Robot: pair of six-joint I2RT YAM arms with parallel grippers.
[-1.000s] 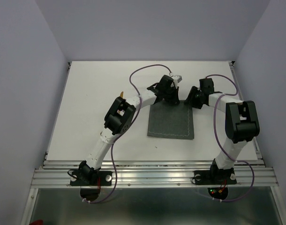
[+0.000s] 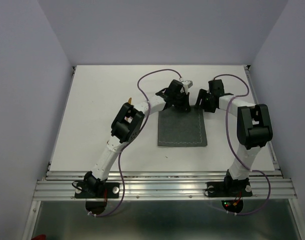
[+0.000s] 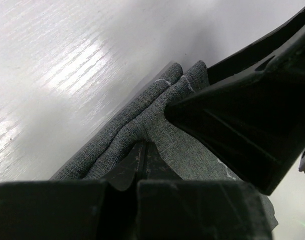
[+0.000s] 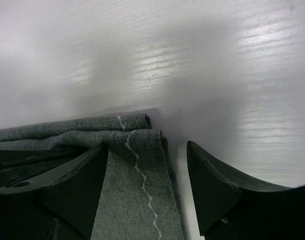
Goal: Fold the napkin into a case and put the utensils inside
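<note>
The dark grey napkin [image 2: 181, 132] lies on the white table, its far edge folded or doubled in a narrow strip. My left gripper [image 2: 186, 107] is at that far edge; in the left wrist view its shut tips press at the folded cloth [image 3: 167, 110], though whether cloth is between them is hidden. My right gripper [image 2: 203, 104] stands open at the napkin's far right corner [image 4: 150, 150], one finger over the cloth and the other just beside it on the table side. The utensils are mostly hidden; a small orange piece [image 2: 129, 100] shows behind the left arm.
The white table [image 2: 92, 115] is clear on the left and in front of the napkin. Grey walls surround it, and a metal rail runs along the near edge.
My right gripper has moved slightly toward the back and left at the napkin's corner. The napkin shifted slightly a second ago; the left gripper is almost still.
</note>
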